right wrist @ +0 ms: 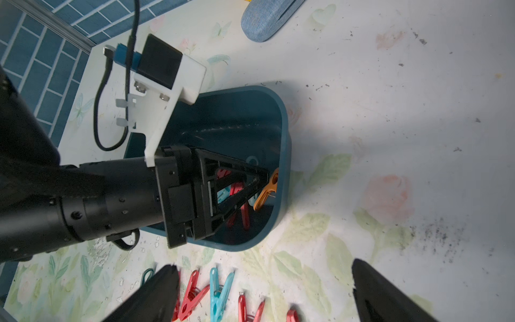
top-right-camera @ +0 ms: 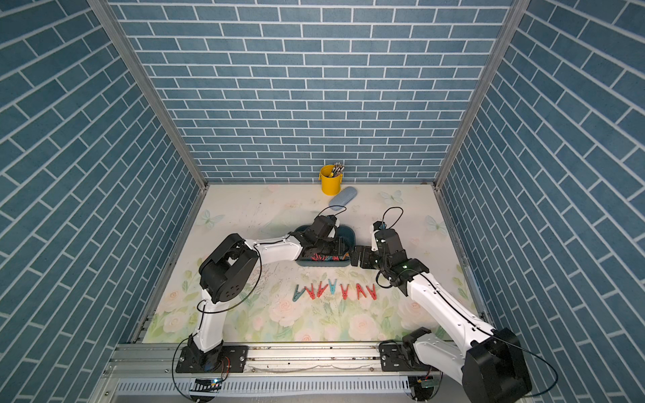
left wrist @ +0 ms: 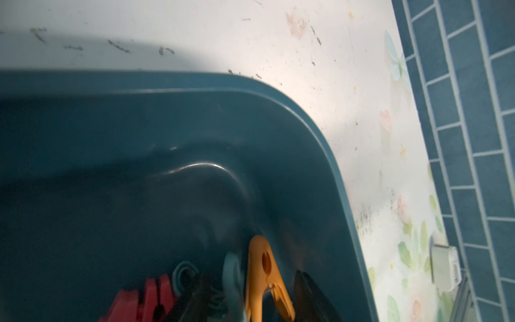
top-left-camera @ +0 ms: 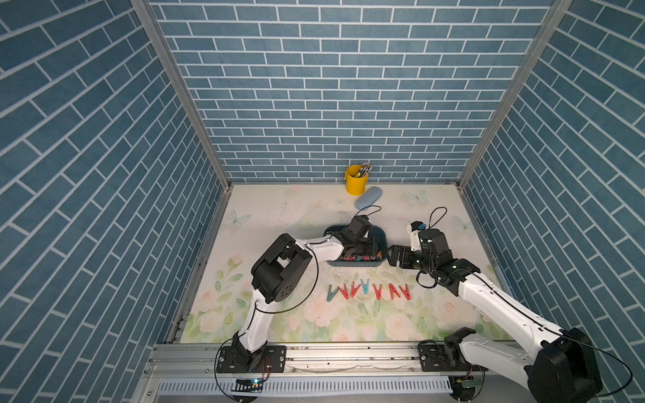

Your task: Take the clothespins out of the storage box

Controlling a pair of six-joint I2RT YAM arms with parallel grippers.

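Note:
The dark teal storage box [top-left-camera: 352,264] holds red, blue and orange clothespins. My left gripper is down inside it at the right end, open around an orange clothespin [left wrist: 259,251] and the edge of a light blue one [left wrist: 232,273]; red clothespins [left wrist: 150,295] lie to their left. My right gripper stands open just outside the box's right end, above the table. In front of the box lies a row of several red and blue clothespins [top-right-camera: 344,290] on the table.
A yellow bucket of utensils [top-left-camera: 355,181] and a blue-grey case [top-left-camera: 368,198] stand at the back. The table's left side is crossed by the left arm. The right arm occupies the right side, close beside the box.

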